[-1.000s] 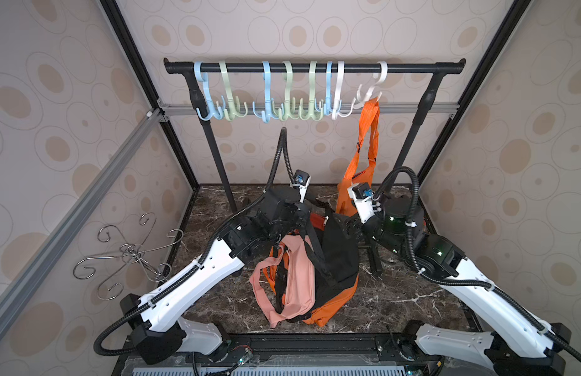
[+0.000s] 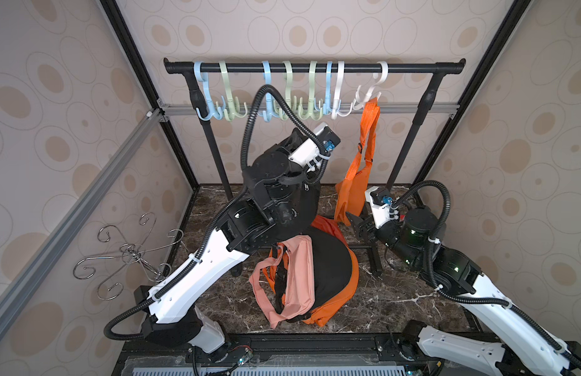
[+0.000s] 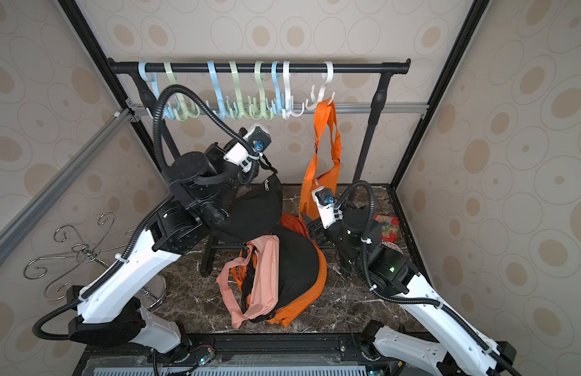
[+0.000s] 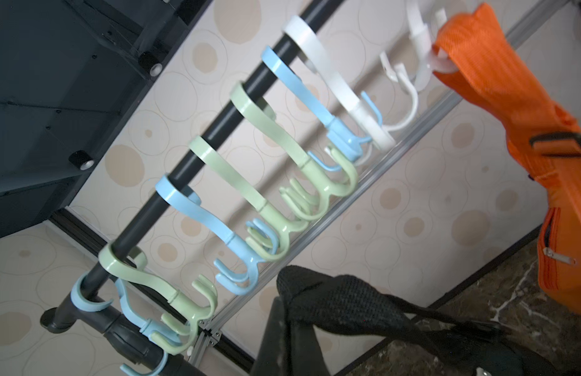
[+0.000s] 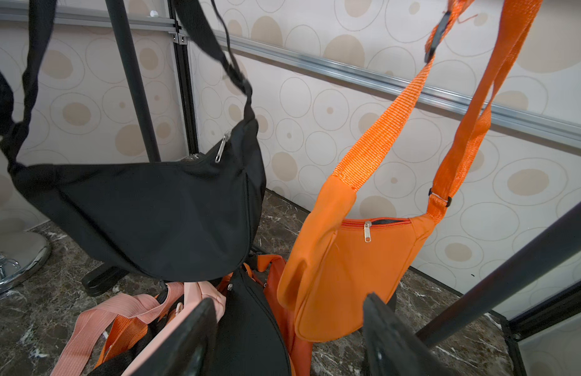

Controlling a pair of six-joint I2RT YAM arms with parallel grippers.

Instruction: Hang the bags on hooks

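The black bag (image 5: 158, 213) hangs in the air in the right wrist view, its strap gripped in my left gripper, which is shut. The fingertips hold the strap's loop just below the hooks in the left wrist view. A row of blue, green and white hooks hangs on the black rail (image 2: 252, 67). On the white hook (image 2: 368, 91) at the right end hangs an orange bag (image 5: 365, 269). My right gripper is open and empty, low in front of the orange bag. In the top views my left arm covers part of the black bag.
A pile of bags with a pink one (image 2: 299, 275) lies on the dark marble floor below. A metal stand (image 2: 130, 253) with curled arms stands at the left. The rack's right post (image 5: 509, 269) rises close by the right gripper.
My left arm has risen towards the hooks, lifting the black bag off the pile. The right arm has moved slightly right and down.
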